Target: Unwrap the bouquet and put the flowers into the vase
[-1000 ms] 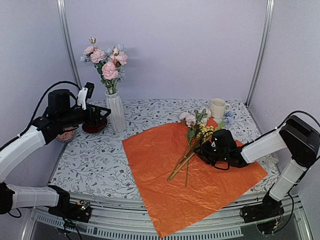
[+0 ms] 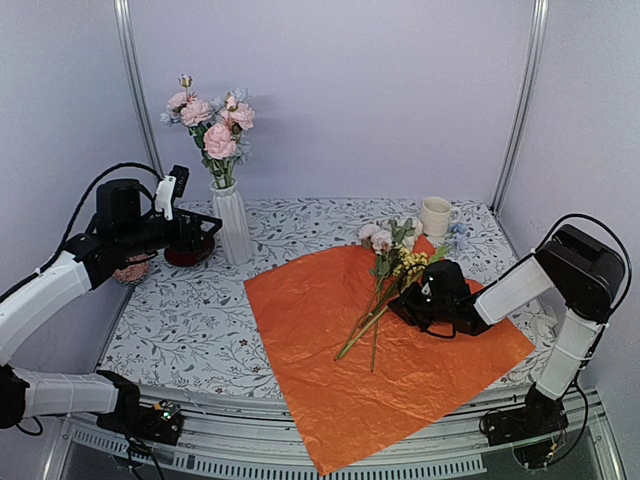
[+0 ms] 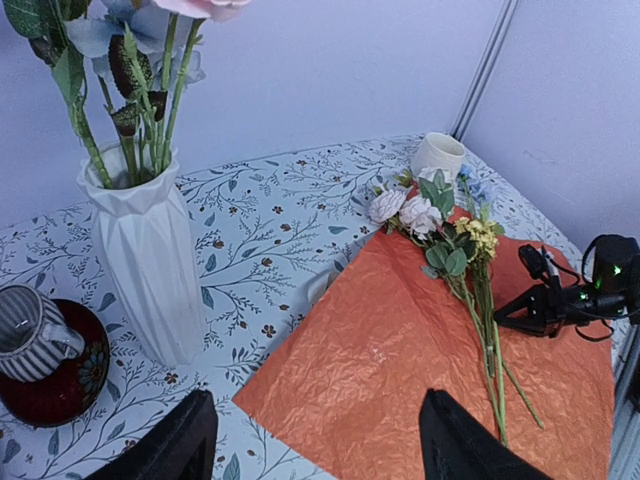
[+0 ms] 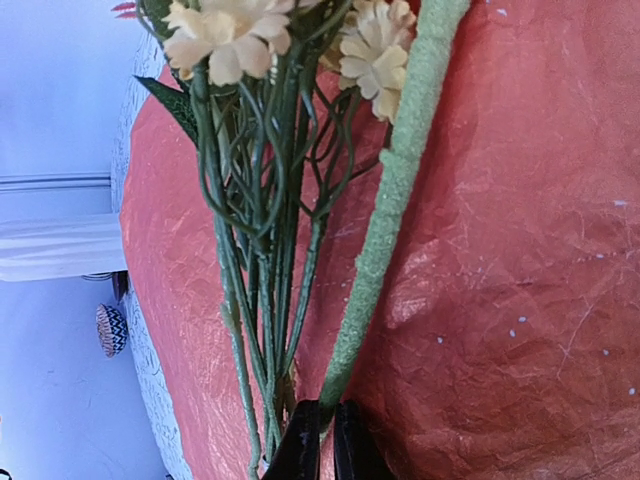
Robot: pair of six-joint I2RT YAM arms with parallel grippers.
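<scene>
The white vase [image 2: 233,225] [image 3: 145,265] stands at the back left with pink and blue flowers in it. Loose flowers, white [image 2: 380,240] [image 3: 420,215], yellow and pale green-stemmed, lie on orange paper [image 2: 330,400] [image 3: 340,380]. My left gripper [image 2: 205,225] hovers by the vase, open and empty. My right gripper [image 2: 400,308] is down at the stems on the paper, its fingertips close together at a thick pale green stem [image 4: 370,260]; whether they are shut on it I cannot tell.
A white mug [image 2: 436,215] stands at the back right. A dark red saucer with a striped cup [image 3: 30,330] sits left of the vase. The patterned tabletop [image 2: 180,330] is clear at front left.
The right arm has shifted very slightly, with its gripper staying among the stems. The left arm, vase and flowers show no visible change.
</scene>
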